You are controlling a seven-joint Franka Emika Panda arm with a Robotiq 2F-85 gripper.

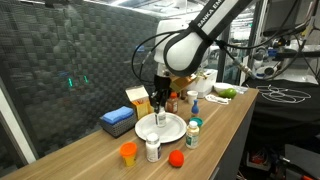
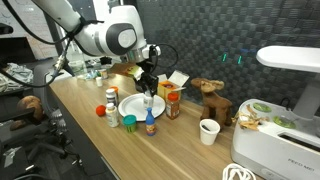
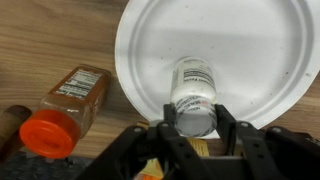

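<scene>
A small white bottle is clasped near its top by my gripper, whose fingers are shut around it. The bottle stands upright over a round white plate. From the side, the bottle is low over the back half of the plate; whether its base touches cannot be told. In the second exterior view the bottle also appears within the plate's outline.
In the wrist view, a brown jar with an orange lid lies beside the plate. Around the plate stand a white bottle, another small bottle, a red round item, an orange cup and a blue box. On the table's left side is a grey basket with a blue cloth in it.
</scene>
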